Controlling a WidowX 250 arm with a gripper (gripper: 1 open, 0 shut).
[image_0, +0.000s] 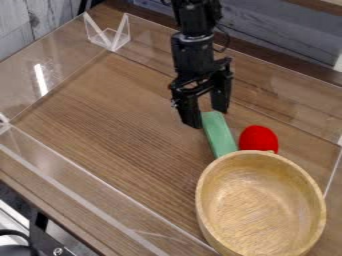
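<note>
The black gripper (201, 105) hangs open over the upper end of a green bar (219, 138) on the wooden table, its fingertips just around or above that end. The bar leans against or lies beside a large yellow bowl (261, 225) at the lower right. A red rounded object (259, 139) sits to the right of the bar.
A white wire-like object (107, 32) stands at the back left. The left and middle of the wooden table (94, 120) are clear. Dark cables or edges show at the lower left corner.
</note>
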